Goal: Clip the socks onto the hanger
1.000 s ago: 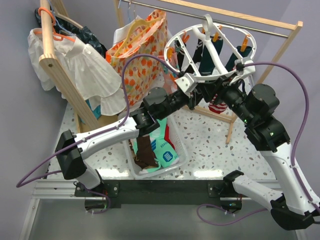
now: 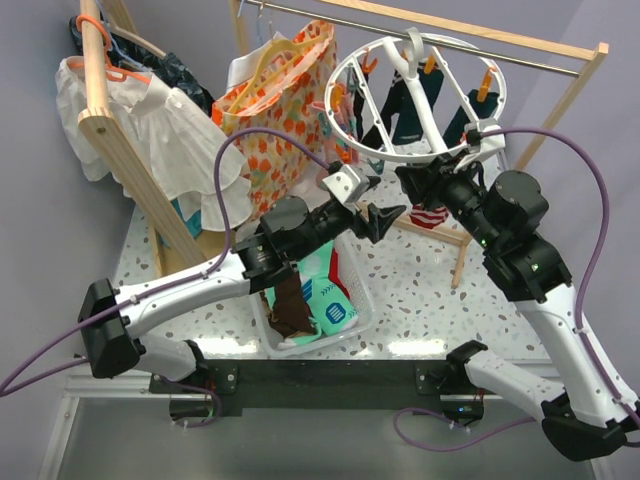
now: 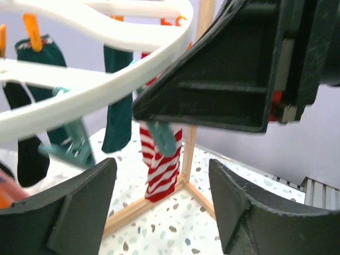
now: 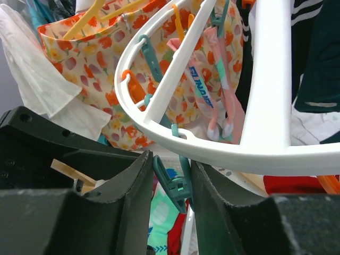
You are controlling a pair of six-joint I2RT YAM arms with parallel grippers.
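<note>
The white round clip hanger (image 2: 415, 150) hangs from the rail, with socks such as a dark pair (image 2: 410, 105) and a red striped sock (image 3: 162, 172) clipped below. My right gripper is at the hanger's front rim, its fingers around a teal clip (image 4: 179, 186); how tightly they close is unclear. My left gripper stands open below and left of the right gripper, nothing between its fingers; in the top view it is apart from the hanger.
A white basket (image 2: 362, 318) of socks sits below the left arm. Clothes on hangers (image 2: 150, 150) and an orange patterned fabric (image 2: 275, 120) fill the left. The front right floor is clear.
My left gripper has moved away from the right gripper and hanger, toward the lower left. My right gripper has shifted slightly.
</note>
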